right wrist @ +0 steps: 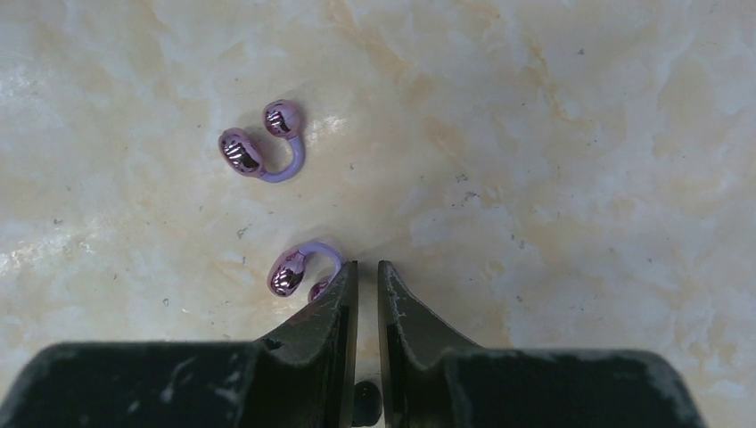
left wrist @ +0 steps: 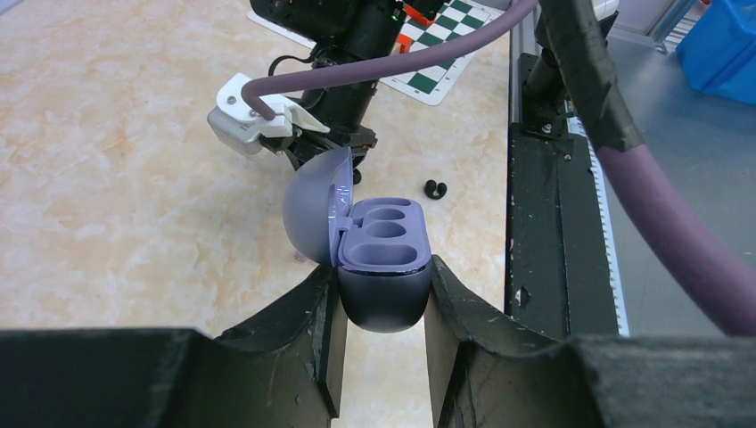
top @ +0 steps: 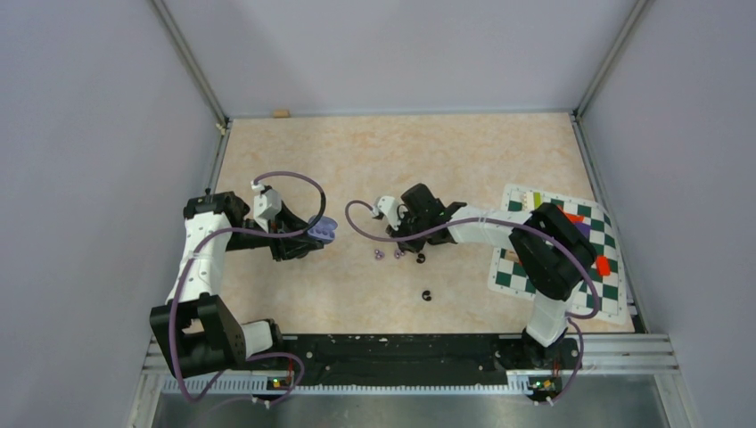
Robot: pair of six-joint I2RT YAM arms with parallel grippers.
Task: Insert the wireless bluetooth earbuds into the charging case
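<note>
The lilac charging case [left wrist: 388, 234], its lid raised and its hollows exposed, is clasped by my left gripper, which is shut on it over the table's left part. Two purple clip-shaped earbuds lie on the table. One purple earbud [right wrist: 241, 152] lies apart from my right gripper. The nearer purple earbud [right wrist: 287, 272] is just beside the left fingertip, partly hidden behind it. The right fingers stand slightly open, with bare table showing between the tips. Any contact with that earbud cannot be made out.
Two black earbuds also lie here: one black earbud [top: 421, 259] close to the right gripper, another black earbud [top: 426, 295] nearer the front edge. A green-and-white checkered board [top: 513, 279] with colored pieces lies at the right, under the right arm. The back of the table is clear.
</note>
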